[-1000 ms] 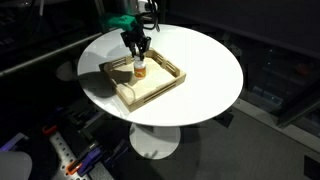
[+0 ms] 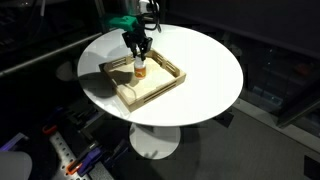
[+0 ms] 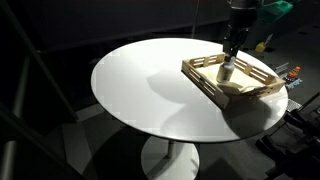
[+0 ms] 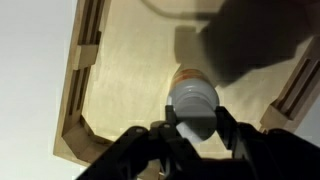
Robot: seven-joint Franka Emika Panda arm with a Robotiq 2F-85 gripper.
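A small bottle [image 2: 140,69] with a white cap and an orange-brown label stands inside the wooden tray [image 2: 152,97]. Seen from above in the wrist view, its round pale cap [image 4: 195,110] sits between the fingertips of my gripper, which is shut on it. In the second exterior view the bottle [image 3: 226,73] looks upright within the tray's walls, the gripper [image 3: 232,56] right above it at the cap. Whether the bottle's base touches the tray floor I cannot tell.
The tray's slatted wooden sides [image 4: 80,75] rise around the bottle. A white round table [image 3: 140,85] carries the tray near its edge, with wide clear room on its other side. Dark floor surrounds the table.
Very little differs. The gripper stays at the bottle's cap, and bottle and tray keep their places.
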